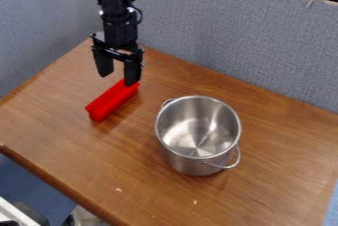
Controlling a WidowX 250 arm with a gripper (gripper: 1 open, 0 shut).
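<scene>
My black gripper [118,67] hangs open just above the far end of a long red block [111,102], with no object visible between its fingers. The block lies diagonally on the wooden table [145,176]. To the right of it a steel pot [199,131] with two wire handles stands upright, and it looks empty.
Grey padded walls [238,37] close off the back and left sides. The table is clear to the right of the pot and in front. A pale shelf edge shows at the top right.
</scene>
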